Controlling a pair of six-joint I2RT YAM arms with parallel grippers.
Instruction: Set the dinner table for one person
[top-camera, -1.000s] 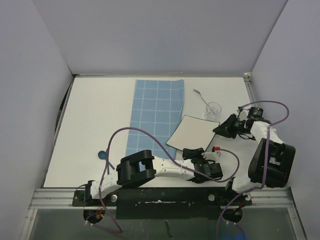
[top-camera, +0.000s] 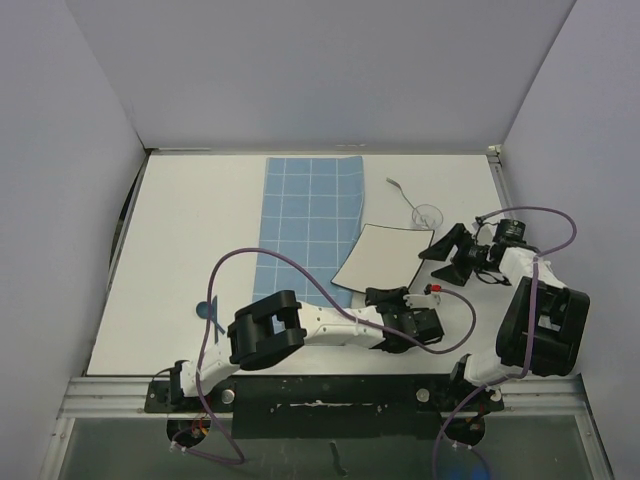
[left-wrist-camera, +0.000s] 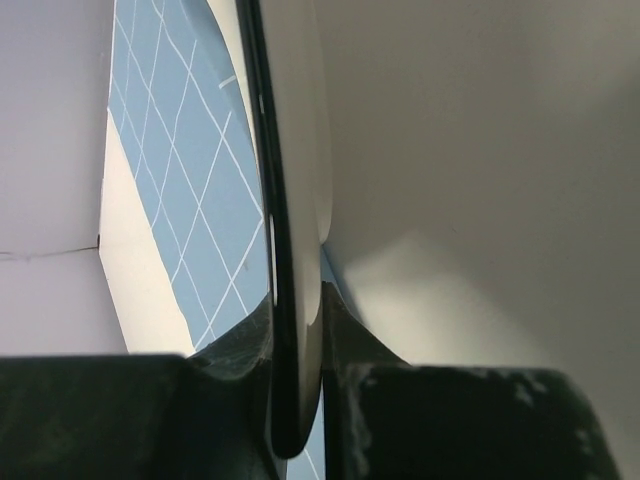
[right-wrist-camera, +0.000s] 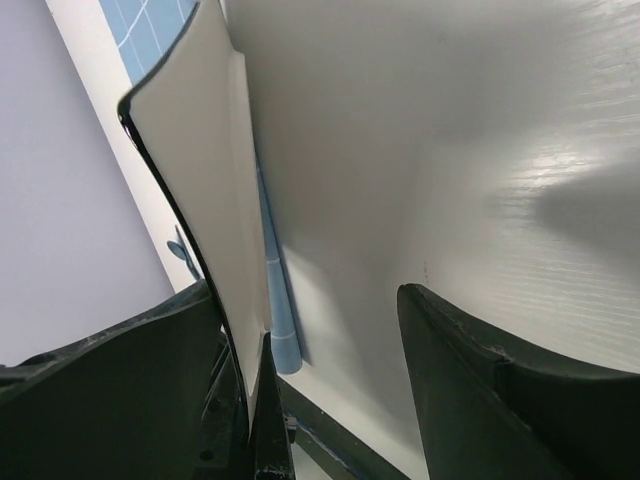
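Note:
A square white plate (top-camera: 383, 256) with a dark rim lies slanted, overlapping the right side of the blue checked placemat (top-camera: 310, 205). My left gripper is shut on the plate's near edge, with the dark rim standing between its fingers. At the plate's right edge, my right gripper stands open. In the right wrist view, the plate (right-wrist-camera: 205, 165) runs close against its left finger (right-wrist-camera: 150, 350), with a wide gap to the other one. The left arm hides part of the placemat's near end from above.
Beyond the right gripper stands a clear glass (top-camera: 427, 217), with a fork-like utensil (top-camera: 399, 192) reaching to it. A blue spoon (top-camera: 206, 311) lies at the left, near the left arm. The table's far left (top-camera: 190, 220) is bare.
The right gripper's fingers have spread apart. The plate has shifted slightly left and away, the placemat slightly left.

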